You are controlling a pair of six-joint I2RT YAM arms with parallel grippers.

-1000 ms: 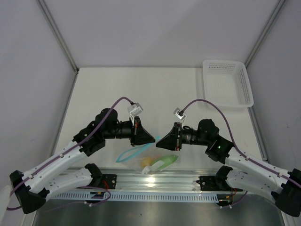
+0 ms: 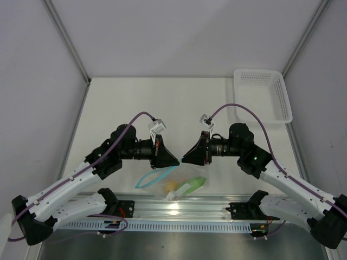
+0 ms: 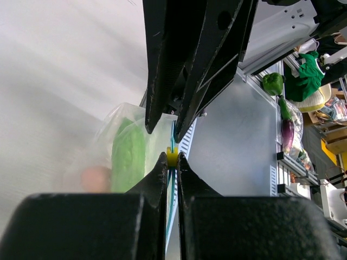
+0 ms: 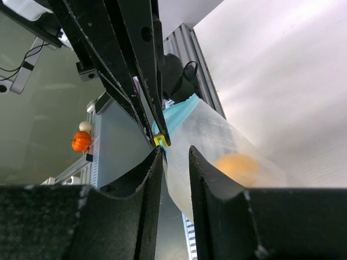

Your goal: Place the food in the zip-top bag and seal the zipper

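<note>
The zip top bag (image 2: pixel 179 187) lies at the table's front edge, holding a yellow round food (image 4: pixel 236 168) and a long green one (image 3: pixel 127 154). Its blue zipper strip (image 2: pixel 153 177) has a yellow slider (image 4: pixel 160 138). My left gripper is shut on the zipper at the slider. My right gripper (image 2: pixel 185 160) is part open, its fingertips just beside the left's, on either side of the upper end of the strip in the left wrist view.
A white basket (image 2: pixel 262 95) stands at the back right. The middle and back left of the table (image 2: pixel 157 103) are clear. The table's front rail lies just beyond the bag.
My right gripper has risen toward the back of the table, up beside the left gripper's tips at the zipper. My left gripper and the bag look almost unchanged.
</note>
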